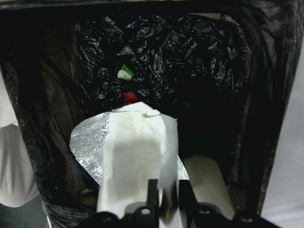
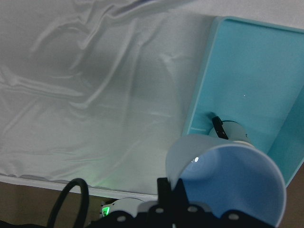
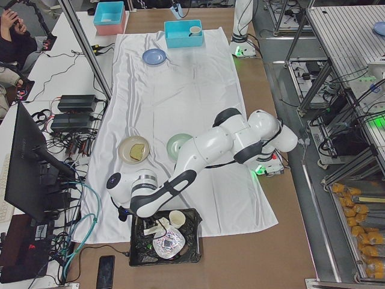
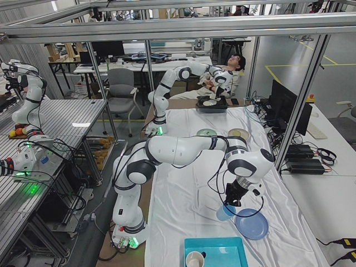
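Over the black-lined bin (image 3: 140,249), my left gripper is shut on a creased white sheet (image 1: 133,152), like paper. Foil and small scraps lie in the bin beneath it. A plate (image 3: 126,153) with a yellowish piece sits on the cloth behind that arm; a green plate (image 3: 175,146) is partly hidden. At the other end, my right gripper is shut on a light blue cup (image 2: 228,183), held above the cloth beside a blue plate (image 4: 251,224) and a turquoise tray (image 2: 247,71) with a smaller cup (image 4: 194,260) in it.
The middle of the white cloth (image 3: 180,96) is largely clear. A monitor (image 3: 24,168), cables and electronic boxes line one side. A phone (image 3: 105,271) lies beside the bin. Metal frame bars surround the table.
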